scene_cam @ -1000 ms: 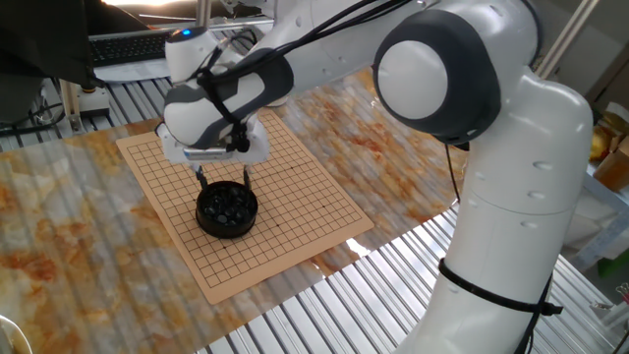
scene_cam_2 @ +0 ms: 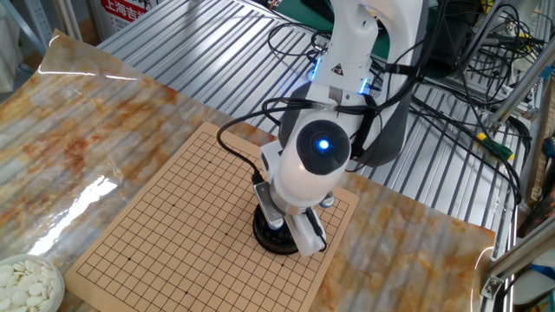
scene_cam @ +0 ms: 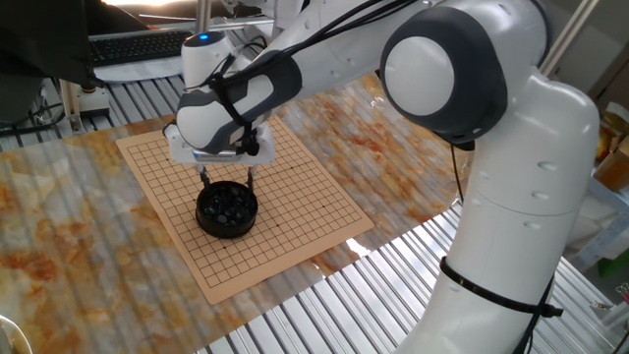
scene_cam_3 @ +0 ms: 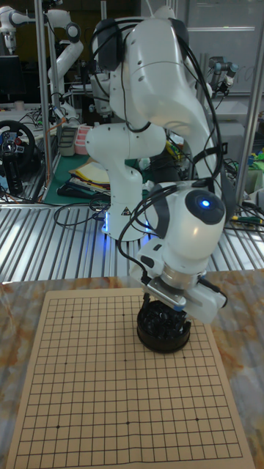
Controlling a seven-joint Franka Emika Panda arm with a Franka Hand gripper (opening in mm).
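A round black bowl [scene_cam: 227, 228] filled with black stones [scene_cam: 229, 205] rests on the gridded wooden board [scene_cam: 295, 202]. My gripper [scene_cam: 227, 183] is open at the bowl, its two fingers spread wide near opposite sides of the rim. Whether the fingertips touch the bowl cannot be made out. Seen from the other side, the bowl [scene_cam_2: 271, 238] is partly covered by the gripper body. In the third exterior view the bowl [scene_cam_3: 163, 338] stands under the tilted hand, which hides part of its top.
A white bowl of white stones [scene_cam_2: 31, 284] stands on the marbled table [scene_cam_2: 156, 130], off the board's corner. Most of the board around the black bowl is bare. Ribbed metal decking [scene_cam: 344, 305] borders the table on the robot's side.
The hand has shifted slightly to the right in the first exterior view, its fingers staying spread. The black bowl has not moved.
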